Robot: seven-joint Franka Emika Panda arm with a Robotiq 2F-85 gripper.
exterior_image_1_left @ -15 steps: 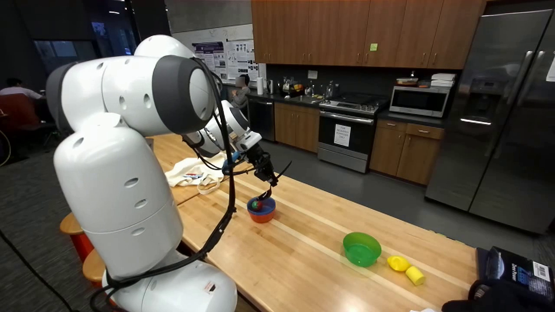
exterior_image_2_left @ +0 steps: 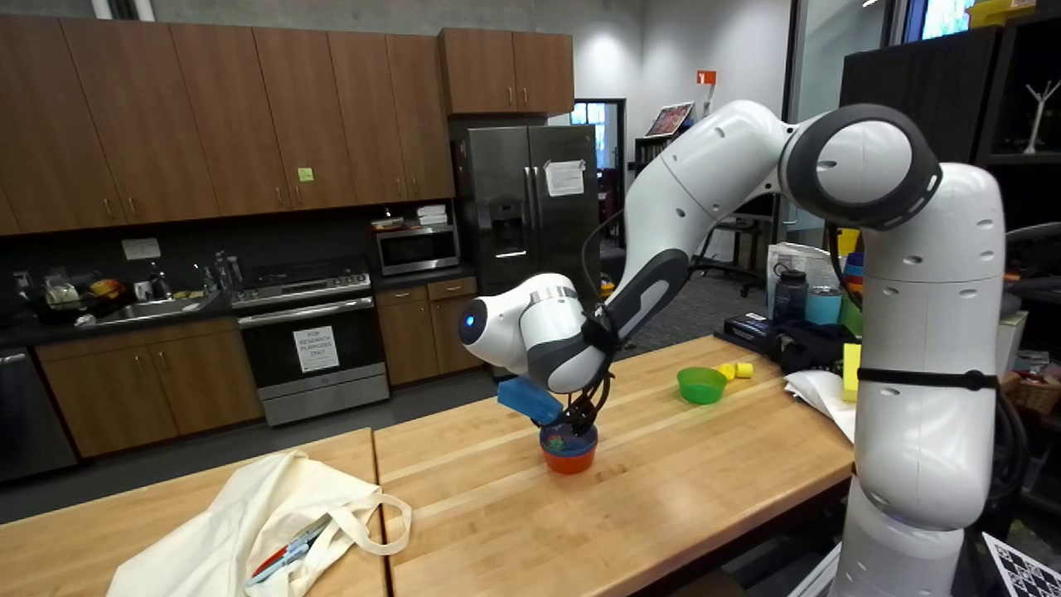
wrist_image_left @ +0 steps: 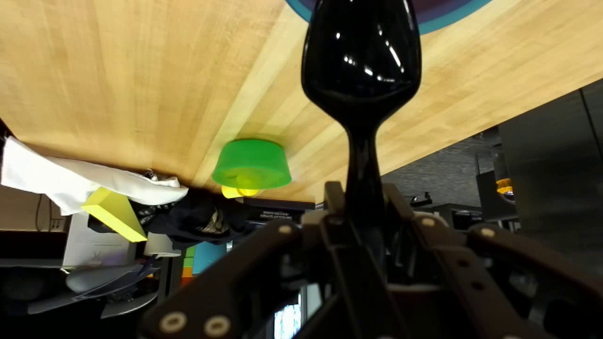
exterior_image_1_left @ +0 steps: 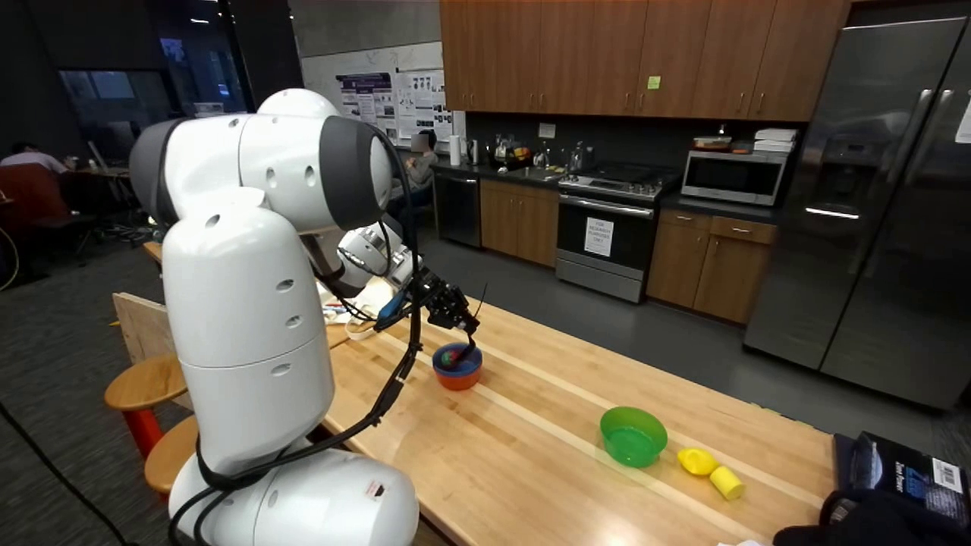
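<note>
My gripper is shut on a black spoon (wrist_image_left: 362, 62), whose bowl-shaped head stretches out past the fingers. A blue bowl, seated in or stacked on an orange-red one, makes up the bowl pair (exterior_image_1_left: 457, 381) on the table. In exterior view 1 the spoon's head reaches down inside the blue rim, beside a small red and green item (exterior_image_1_left: 447, 359). Whether spoon and item touch, I cannot tell. Only part of the blue bowl's rim (wrist_image_left: 446, 21) shows at the top of the wrist view. The fingers stay above the rim.
A green bowl (exterior_image_1_left: 633, 438) stands farther along the table, with a yellow lemon-like piece (exterior_image_1_left: 697, 461) and a yellow cylinder (exterior_image_1_left: 727, 482) beside it. A cream cloth bag (exterior_image_2_left: 264, 517) lies on the adjoining table. Bare wood separates the bowls.
The arm has swung and the wrist has lowered. The spoon has gone deeper into the blue bowl, closer to the red and green item. The bowls have stayed put.
</note>
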